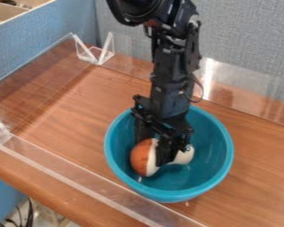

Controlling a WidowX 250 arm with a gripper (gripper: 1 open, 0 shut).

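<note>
A teal round bowl (204,177) stands on the wooden table toward the right of the view. Inside it lies an object (144,158) with an orange rounded body and a whitish part sticking out to the right. The black arm reaches down from the top, and its gripper (165,151) is low in the bowl, closed around the middle of the orange-and-white object. The fingertips are partly hidden against the object.
Clear acrylic rails (61,174) with white corner brackets border the wooden table (74,106). A blue-sided box (32,62) stands at the upper left, with a grey panel behind. The table left of the bowl is clear.
</note>
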